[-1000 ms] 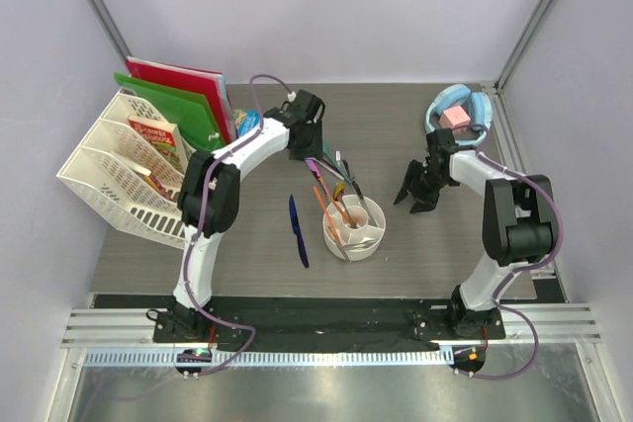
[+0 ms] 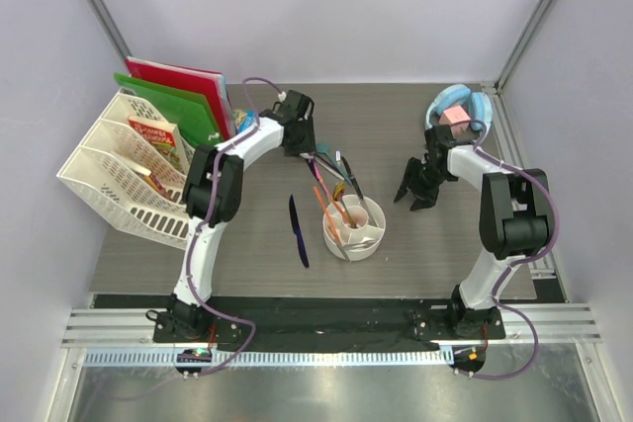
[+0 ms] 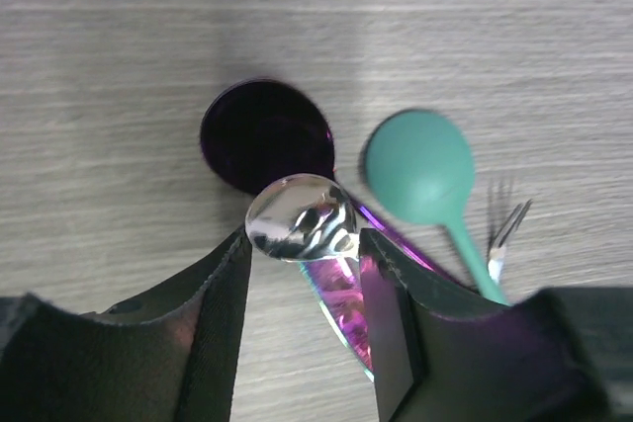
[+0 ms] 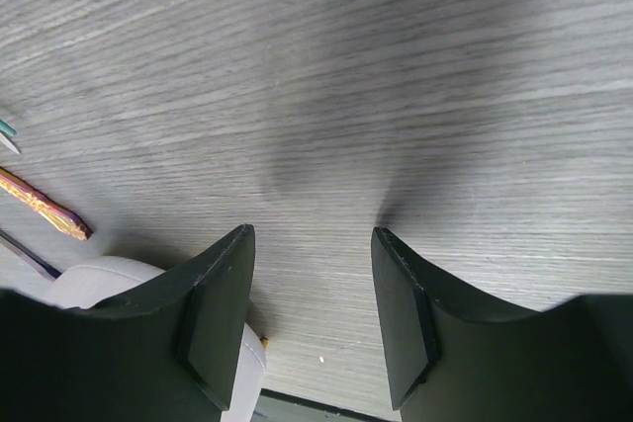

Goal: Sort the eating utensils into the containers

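Observation:
My left gripper (image 2: 299,151) is over loose utensils that lie on the table behind the white round holder (image 2: 341,252). In the left wrist view a silver spoon bowl (image 3: 302,216) sits between its fingertips, which stand apart at either side; whether they grip it is unclear. Just beyond lies a dark purple spoon (image 3: 265,135), with a shiny magenta piece (image 3: 341,308) below and a teal spoon (image 3: 419,167) and small fork (image 3: 506,234) to the right. Right of the holder, my right gripper (image 2: 406,197) hangs open and empty. A dark blue knife (image 2: 297,231) lies left of the holder.
A white slatted rack (image 2: 119,190) with books and folders fills the table's left side. At the back right are blue headphones (image 2: 450,98) around a pink block (image 2: 454,118). Bare tabletop (image 2: 406,126) lies between the utensils and the headphones.
My left gripper has shifted left by a small distance. The magenta piece that showed beside its fingertips earlier is less visible there now. The right gripper and the holder look unmoved.

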